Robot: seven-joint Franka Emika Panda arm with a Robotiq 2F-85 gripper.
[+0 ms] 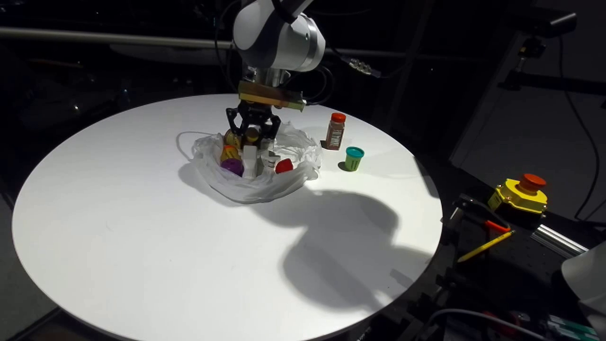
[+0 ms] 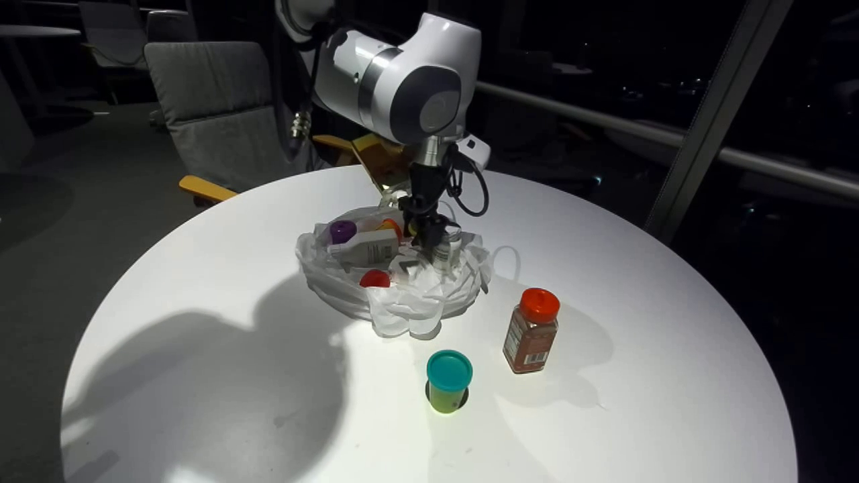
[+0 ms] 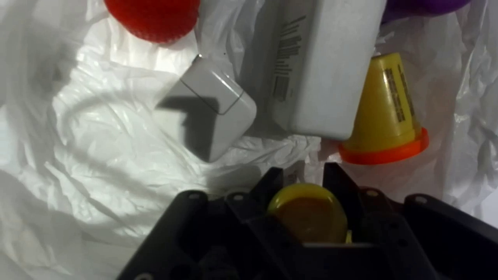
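Observation:
Inside the crumpled white plastic bag [image 1: 247, 193], my gripper points down and is shut on a round yellow-topped object [image 3: 308, 212]. Only that object's top shows in the wrist view, so its full shape is hidden. Just ahead of the fingers lie a white bottle [image 3: 338, 70] and a yellow tub with an orange lid [image 3: 383, 109], the tub tipped on its side. A white box-like item [image 3: 210, 105] rests to their left. Farther off in the bag are a red round thing [image 3: 156, 14] and a purple one [image 3: 422, 5].
Outside the bag, a spice jar with a red cap [image 2: 531, 331] and a green tub with a teal lid [image 2: 448, 382] stand upright on the round white table [image 2: 644, 402]. Much of the tabletop in front of the bag is bare.

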